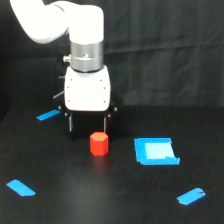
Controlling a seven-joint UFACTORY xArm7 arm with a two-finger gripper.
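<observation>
A small red block [99, 144] stands on the dark table near the middle of the camera view. Behind and above it hangs my gripper [88, 122], its two dark fingers spread wide. The fingers are open and nothing shows between them. The block appears slightly to the right of the gripper's middle, below the right finger; how far apart they are in depth is hard to tell.
A blue-edged tray [171, 161] with a pale inside lies right of the block. Flat blue strips lie at front left [20, 187], front right [190, 196] and back left [48, 115]. Bare table surrounds the block.
</observation>
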